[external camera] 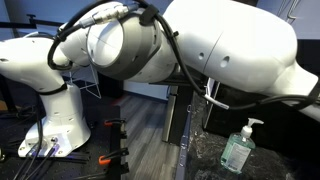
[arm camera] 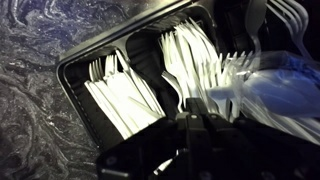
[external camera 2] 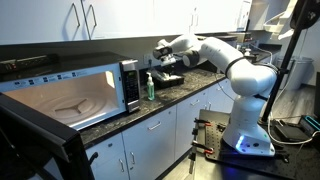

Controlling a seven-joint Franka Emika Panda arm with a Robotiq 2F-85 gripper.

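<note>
In the wrist view, my gripper is low over a black cutlery tray (arm camera: 72, 72), its dark fingers shut on a white plastic utensil. A pale, spoon-shaped piece (arm camera: 285, 92) reaches right from beside the fingertips; its exact contact with them is hard to make out. White plastic forks (arm camera: 122, 98) fill the left compartment. More white cutlery (arm camera: 190, 55) lies in the middle one, partly hidden by the gripper. In exterior view 2 the arm (external camera 2: 215, 60) reaches over the counter, near the pump bottle. Exterior view 1 does not show the gripper.
A clear pump bottle (external camera: 238, 150) with greenish liquid stands on the dark counter. A microwave (external camera 2: 75, 100) is farther along that counter. Bare dark countertop (arm camera: 40, 110) lies left of the tray.
</note>
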